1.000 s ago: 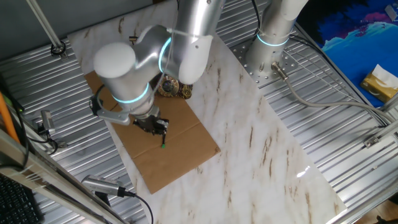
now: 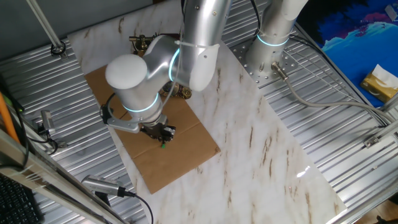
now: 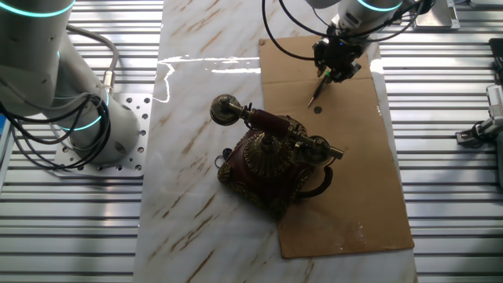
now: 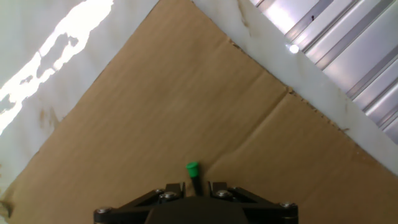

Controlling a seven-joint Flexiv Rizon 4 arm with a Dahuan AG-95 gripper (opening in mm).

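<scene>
A dark pen with a green end (image 4: 193, 169) lies on the brown cardboard (image 4: 155, 99); in the wrist view its body runs back beneath my gripper. The fingers (image 4: 171, 191) stand apart, one on each side of the pen, with a gap showing on both sides of it. From exterior view 2, the pen (image 3: 318, 91) points its thin tip toward an old-style telephone (image 3: 267, 153), and my gripper (image 3: 336, 71) is low over its green end. In exterior view 1, the gripper (image 2: 163, 133) mostly hides the pen; the green end (image 2: 163, 146) shows just past the fingers.
The ornate red and brass telephone stands partly on the cardboard, with its handset on top. A small dark round spot (image 3: 317, 110) is near the pen tip. The marble board (image 2: 249, 155) is clear to the right, and the cardboard's near part is empty.
My gripper has come down and slightly right in exterior view 1, closing in on the pen. The green end has stayed almost in place. The arm now covers less of the telephone's handset.
</scene>
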